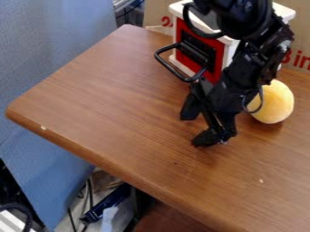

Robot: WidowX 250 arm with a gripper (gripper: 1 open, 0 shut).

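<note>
The black gripper [198,127] reaches down to the wooden table [115,109], its two dark fingers low over the surface, one nearer the back and one toward the front, with bare wood visible between them. A pale yellow round object [274,103] sits on the table just right of the gripper. Behind the arm stands a white box with a red front [191,50], partly hidden by the arm and its cables.
The left and front of the tabletop are clear. The table's left edge drops to a blue padded surface [49,72] and clutter on the floor. Cardboard [299,45] stands at the back.
</note>
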